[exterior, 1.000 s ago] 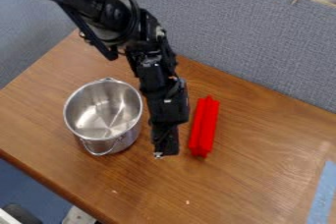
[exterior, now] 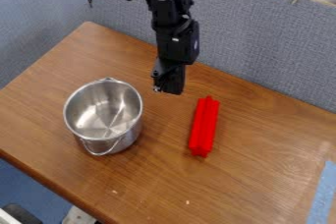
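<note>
A steel pot [exterior: 102, 115] with a wire handle stands on the wooden table at left. A red elongated object [exterior: 203, 126] lies to its right. My black gripper [exterior: 168, 83] hangs at upper centre, above and right of the pot, apart from both; whether its fingers are open or shut is unclear.
The wooden table [exterior: 262, 169] is clear at right and at the back left. Grey padded walls border it at the back and left. A light blue strip [exterior: 320, 194] lies at the right edge.
My gripper has moved from low beside the red object, across the pot's right side, up to the back. The pot and red object look unmoved.
</note>
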